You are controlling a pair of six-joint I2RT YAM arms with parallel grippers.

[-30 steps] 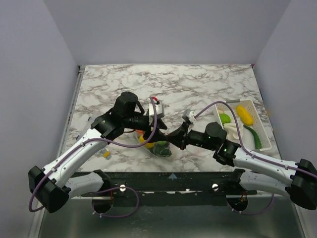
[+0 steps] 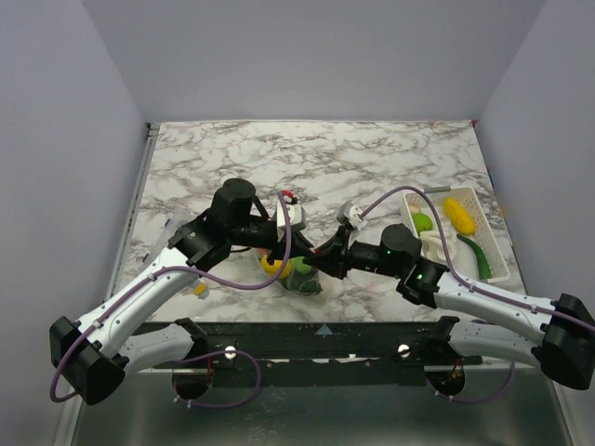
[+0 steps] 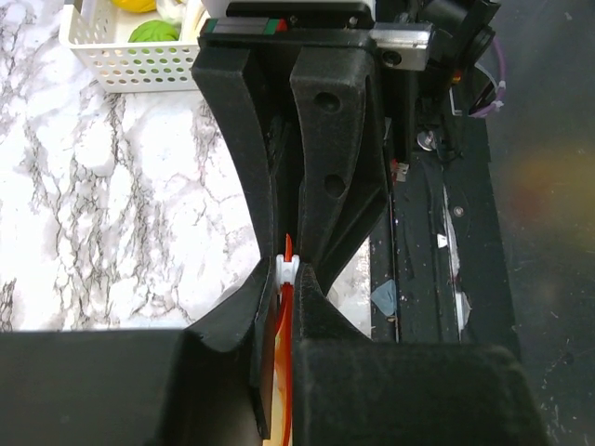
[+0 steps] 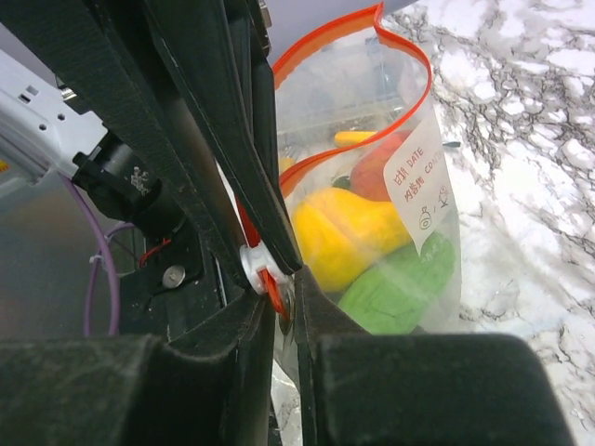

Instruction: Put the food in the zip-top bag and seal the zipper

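Observation:
The zip bag (image 4: 363, 232) stands in the middle with yellow, red and green food inside, its orange zipper (image 4: 404, 51) along the top. Both grippers meet at the white slider (image 3: 287, 269) on one end of the zipper. My left gripper is shut on the zipper in the left wrist view, the orange strip between its fingers. My right gripper is shut at the same spot, close against the slider and zipper end; the top view hides much of the bag under both grippers.
A white basket (image 2: 495, 260) of toy food stands at the right. The back of the marble table (image 2: 316, 149) is clear. The front edge of the table runs just below the bag.
My left gripper has shifted slightly since a second ago, and my right gripper has moved a little left toward it.

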